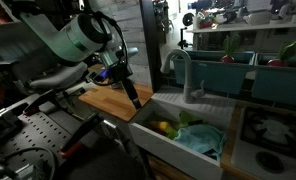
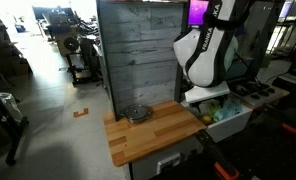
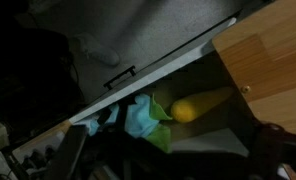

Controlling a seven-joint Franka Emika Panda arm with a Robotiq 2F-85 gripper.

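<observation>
In the wrist view my gripper is open, its dark fingers spread at the bottom of the picture with nothing seen held between them. Below lies the sink basin with a yellow, rounded item (image 3: 200,104), a green item (image 3: 161,108) and a light blue cloth (image 3: 138,118). Exterior view 1 shows the cloth (image 1: 198,138) on the right of the basin and the yellow and green items (image 1: 167,128) on its left. My arm (image 1: 83,42) stands left of the sink (image 1: 146,134), its lower end above the wooden counter.
A curved faucet (image 1: 187,72) rises behind the sink, and a stove (image 1: 273,135) is to the right. On the wooden board (image 2: 153,137), a metal pan (image 2: 135,112) sits near the grey plank wall (image 2: 143,65). Much of the board's front is clear.
</observation>
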